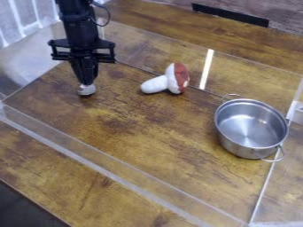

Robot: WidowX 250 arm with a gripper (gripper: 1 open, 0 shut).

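The black robot gripper (83, 71) hangs at the upper left of the camera view, low over a small white-grey object (87, 89) on the wooden table. Whether its fingers are open or shut is hard to make out at this size. A white mushroom-shaped plush toy with a red-and-white cap (166, 80) lies to the right of the gripper. A steel pot (250, 133) with two handles stands at the right.
Clear plastic edging borders the work area on the wooden table (142, 160). A white strip (207, 68) lies just to the right of the toy. The middle and front of the table are bare.
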